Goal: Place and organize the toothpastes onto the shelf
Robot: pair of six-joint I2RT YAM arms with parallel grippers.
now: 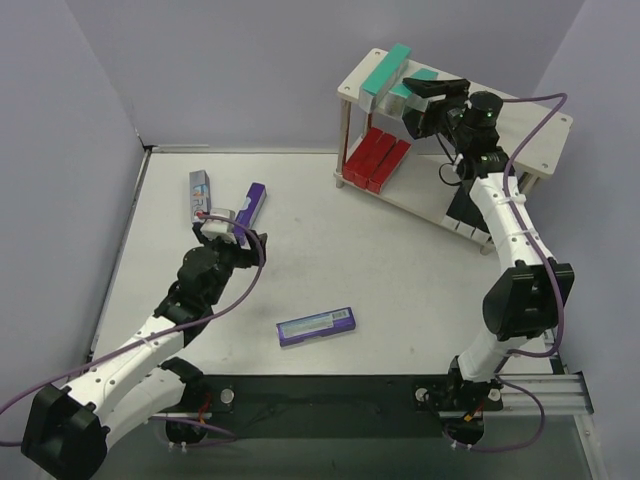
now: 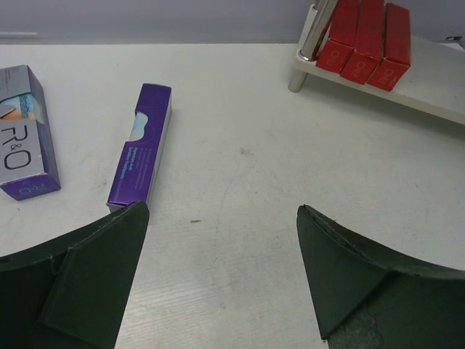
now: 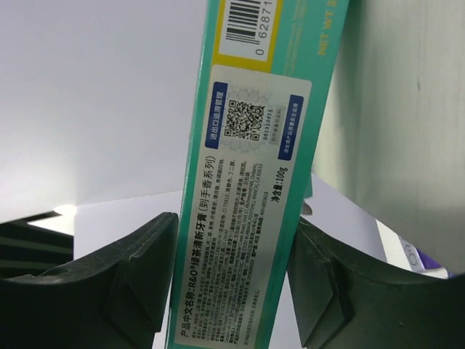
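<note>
On the shelf's top board [image 1: 520,125], a teal toothpaste box [image 1: 387,70] lies at the left end. A second teal box [image 1: 427,74] is just right of it, its near part covered by my right gripper [image 1: 428,108]. In the right wrist view this box [image 3: 247,167] runs between the two fingers, which stand close along its sides; whether they press on it cannot be told. Over the table, my left gripper is open and empty. Ahead of it lie a purple box [image 2: 139,149] and a silver-purple box [image 2: 25,138].
Red boxes [image 1: 375,158] stand side by side on the lower shelf, with dark and white boxes [image 1: 466,212] at its right end. Another purple box [image 1: 316,326] lies near the table's front. Mid-table is bare.
</note>
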